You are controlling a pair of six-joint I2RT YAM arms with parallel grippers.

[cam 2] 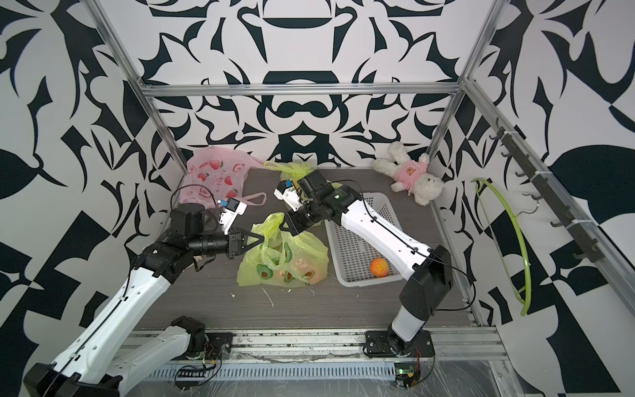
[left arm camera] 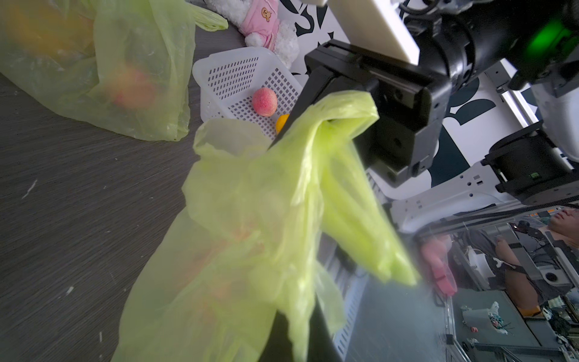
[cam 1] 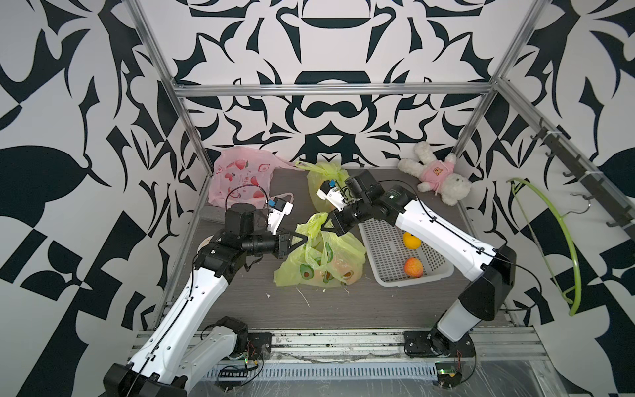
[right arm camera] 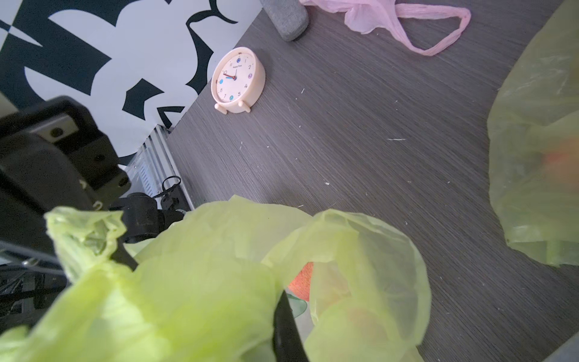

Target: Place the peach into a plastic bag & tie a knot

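A yellow-green plastic bag with avocado prints (cam 1: pixel 320 264) stands in the middle of the table, with reddish-orange fruit (right arm camera: pixel 300 282) inside it. My left gripper (cam 1: pixel 307 239) is shut at the bag's upper left. At its top, my right gripper (cam 1: pixel 324 229) is also shut. In the left wrist view a bag strip (left arm camera: pixel 313 150) drapes over the right gripper and runs down to the left fingertips. A gathered bag end (right arm camera: pixel 84 241) lies against the left gripper in the right wrist view. Bag film hides whether either pair of fingers pinches plastic.
A grey perforated basket (cam 1: pixel 383 280) on the right holds a peach (cam 1: pixel 413 267) and an orange (cam 1: pixel 411 241). Behind are another yellow-green bag (cam 1: pixel 322 188), a pink bag (cam 1: pixel 244 168) and a plush toy (cam 1: pixel 436 173). A clock (right arm camera: pixel 238 78) stands left. The front table strip is mostly clear.
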